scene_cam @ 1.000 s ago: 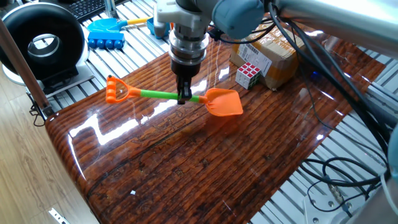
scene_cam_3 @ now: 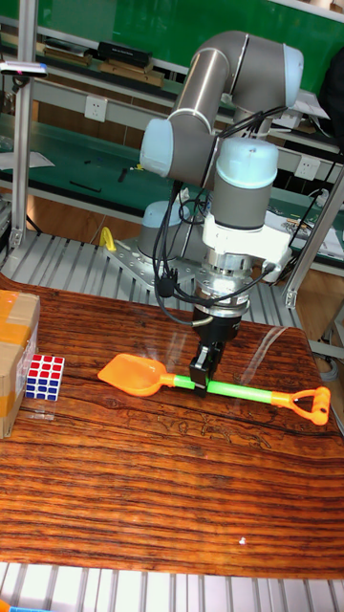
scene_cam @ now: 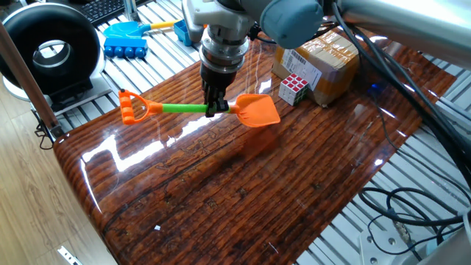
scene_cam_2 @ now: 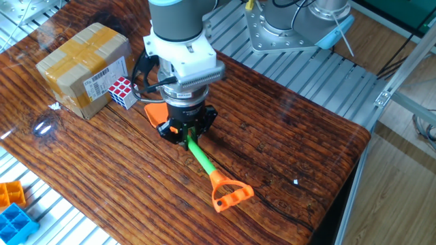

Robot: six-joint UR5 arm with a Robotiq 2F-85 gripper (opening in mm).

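Observation:
A toy shovel has an orange blade point(scene_cam: 257, 110), a green shaft point(scene_cam: 184, 108) and an orange D-shaped handle point(scene_cam_2: 230, 194). My gripper point(scene_cam: 215, 108) points down and is shut on the shaft close to the blade. In exterior view 3 the gripper point(scene_cam_3: 201, 380) has the blade point(scene_cam_3: 136, 374) to its left and the handle point(scene_cam_3: 311, 404) to its right. The shovel is roughly level and seems slightly above the glossy wooden table point(scene_cam: 199, 199), with an orange reflection below the blade. In exterior view 2 the gripper point(scene_cam_2: 188, 141) partly covers the blade.
Beside a taped cardboard box point(scene_cam: 318, 65) stands a Rubik's cube point(scene_cam: 294, 89), past the blade end. Blue toys point(scene_cam: 125, 47) lie on the slatted bench off the table. Orange and blue block toys point(scene_cam_2: 15, 223) show at one corner. Much of the tabletop is bare.
In exterior view 1 the shovel and gripper have shifted slightly left, the blade also upward. The gripper looks turned a little, showing wider. Cube and box stay put.

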